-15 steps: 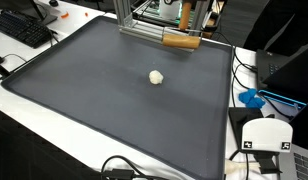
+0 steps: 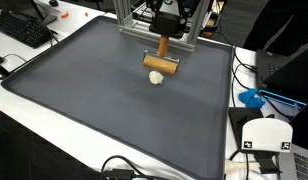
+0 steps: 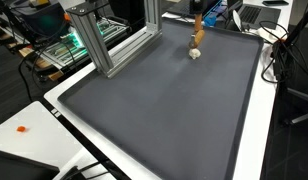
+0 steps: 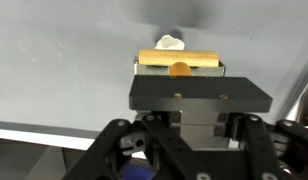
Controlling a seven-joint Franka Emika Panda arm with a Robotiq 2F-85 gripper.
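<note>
A wooden tool with a crossbar (image 2: 160, 64) and an upright orange handle (image 2: 163, 46) hangs below my gripper (image 2: 165, 34), which is shut on that handle. From the wrist, the crossbar (image 4: 199, 58) spans just beyond the dark gripper, and only the handle's tip (image 4: 179, 69) shows. A small whitish lump (image 2: 156, 77) lies on the grey tabletop (image 2: 114, 100), close to the crossbar on the side away from the arm. The wrist view has this lump (image 4: 170, 43) near the bar's left half. Whether the tool touches the table is unclear.
A metal frame (image 3: 124, 45) stands along one table edge. Beyond the right edge lie a blue object (image 2: 252, 98) and a white chair-like piece (image 2: 266, 135). Much of the tabletop around the lump is bare.
My gripper has carried the tool left and nearer the camera, bringing the crossbar close to the lump. The lump stays where it was.
</note>
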